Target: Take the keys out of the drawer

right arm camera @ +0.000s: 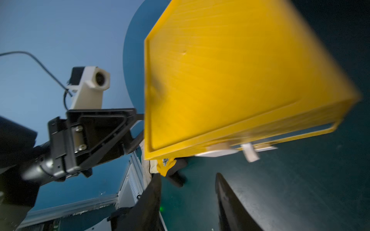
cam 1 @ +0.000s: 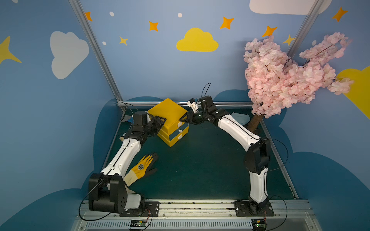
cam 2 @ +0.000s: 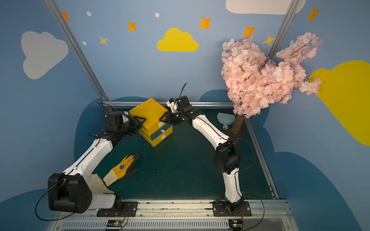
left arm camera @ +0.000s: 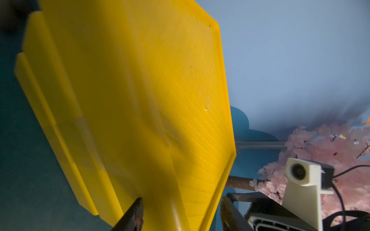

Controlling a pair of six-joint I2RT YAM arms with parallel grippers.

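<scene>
A yellow drawer box (cam 1: pixel 167 111) with a blue middle drawer front (cam 1: pixel 178 132) stands at the back of the table, its white tabs facing front right. No keys show in any view. At the box's left side is my left gripper; its fingers (left arm camera: pixel 133 215) stand apart, with a yellow edge of the box showing between them. My right gripper is at the box's right side, near the upper front edge. Its fingers (right arm camera: pixel 152 196) show a gap with dark floor behind; whether they hold any part of the box cannot be told.
A yellow and black work glove (cam 1: pixel 140 169) lies at the front left. A pale blue dustpan-like item (cam 2: pixel 225 119) lies at the back right beside the blossom tree (cam 1: pixel 285 77). The middle and front right of the table are clear.
</scene>
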